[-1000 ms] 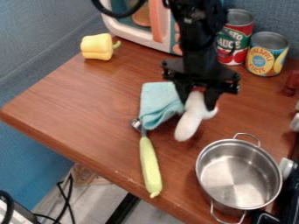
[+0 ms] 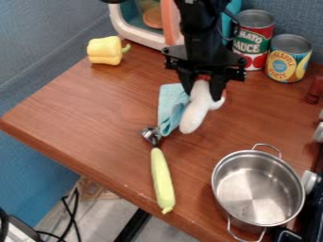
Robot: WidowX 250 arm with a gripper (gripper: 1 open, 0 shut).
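The black gripper (image 2: 203, 83) hangs over the middle-right of the wooden table, its fingers around a long white object (image 2: 197, 109) that hangs tilted below it; the finger tips are partly hidden. A light blue cloth (image 2: 172, 107) lies just left of the white object. A metal spoon or scoop (image 2: 151, 134) sits below the cloth, next to a pale corn cob (image 2: 161, 180).
A steel pot (image 2: 256, 189) stands at the front right. Cans (image 2: 288, 60), a toy microwave (image 2: 139, 24) and a red bottle (image 2: 314, 90) line the back and right. A yellow pepper (image 2: 108, 50) sits back left. The table's left is otherwise clear.
The gripper has moved up and back to the left with the white object, which is higher and more upright. The cloth has shifted slightly and narrowed in view.
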